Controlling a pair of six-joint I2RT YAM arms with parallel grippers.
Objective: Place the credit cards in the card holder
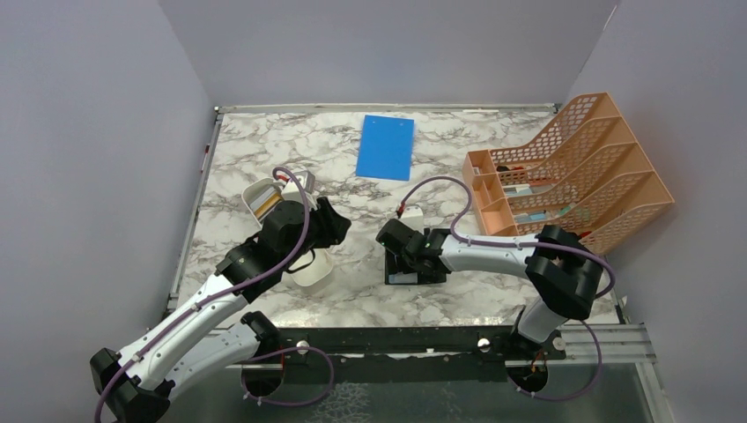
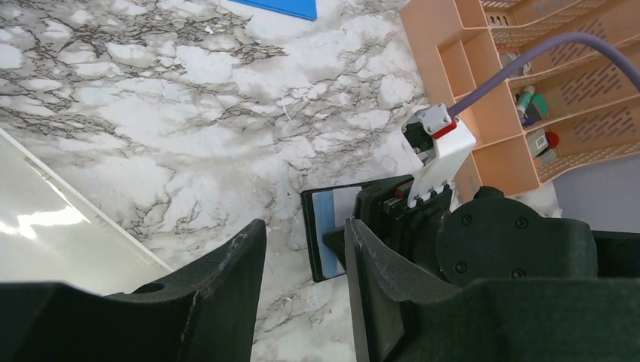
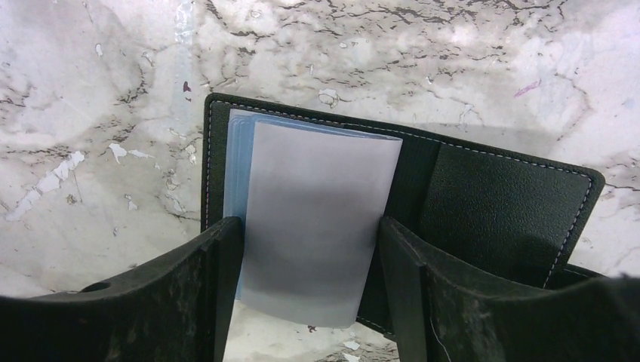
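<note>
The black card holder (image 3: 506,204) lies unfolded on the marble table, its clear and whitish sleeve pages (image 3: 321,219) facing up. My right gripper is open above it, one finger at each long side of the sleeve pages; whether they touch the edges I cannot tell. In the left wrist view, part of the holder (image 2: 312,237) shows behind the right gripper. My left gripper stands open over bare table, to the left of the holder, holding nothing. Thin flat pieces, possibly the cards (image 1: 265,204), stand in a white container at the left.
An orange organizer (image 1: 493,211) with several small items fills the right side. A blue sheet (image 1: 385,147) lies at the back. The near end of the white container shows beside the left arm. Between blue sheet and holder the table is clear.
</note>
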